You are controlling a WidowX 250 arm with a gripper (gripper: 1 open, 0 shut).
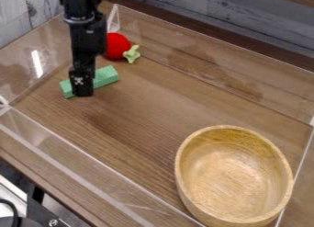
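Note:
My black gripper [81, 80] reaches down at the left of the table, its open fingers low over a light green rectangular block [105, 76], which lies diagonally and is partly hidden by them. Whether the fingers touch the block is unclear. Just behind, a red round object [117, 44] with a light green leafy end lies on the table, partly behind my arm.
A large light wooden bowl [233, 173] stands at the front right. The middle and back right of the wooden table [203, 74] are clear. Grey plank walls border the back and left.

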